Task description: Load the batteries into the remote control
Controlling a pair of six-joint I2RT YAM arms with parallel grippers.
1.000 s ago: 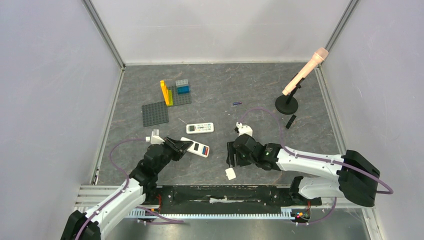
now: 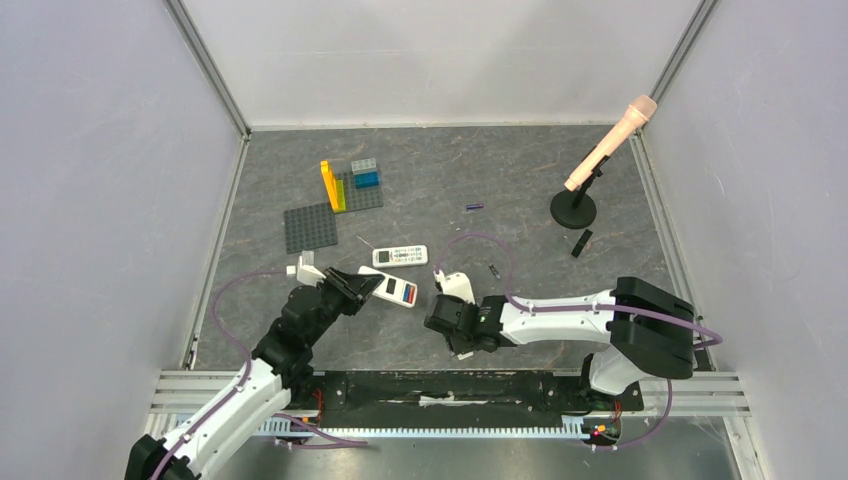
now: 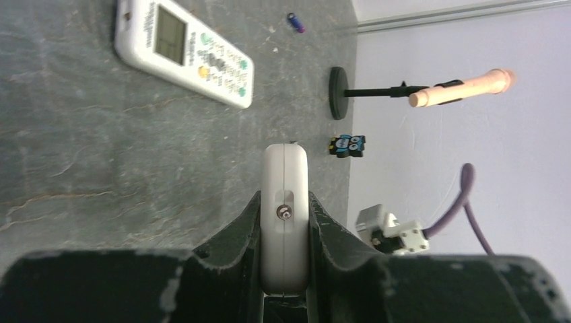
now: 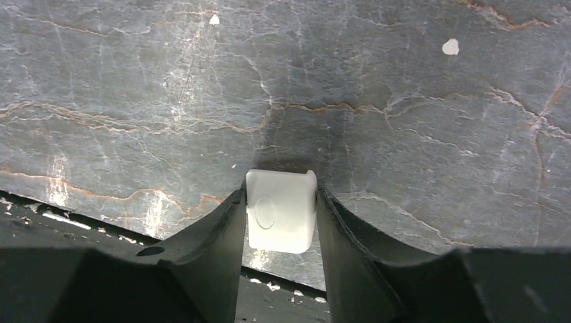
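My left gripper (image 2: 364,282) is shut on a white remote (image 2: 395,289), which appears end-on between its fingers in the left wrist view (image 3: 284,242). Another white remote (image 2: 400,256) lies on the table just behind. My right gripper is down at the near edge, fingertips either side of a small white cover (image 4: 281,212), part open; whether it grips it is unclear. A purple battery (image 2: 474,206) lies at the middle back, and a small dark cylinder (image 2: 494,271), probably another battery, right of the remotes.
Lego plates (image 2: 310,228) with bricks stand at the back left. A microphone on a stand (image 2: 573,208) and a dark object (image 2: 581,243) are at the right. The back middle is largely clear.
My right gripper has moved left and toward the near edge, coming over the small white cover. My left gripper and its remote have shifted very slightly.
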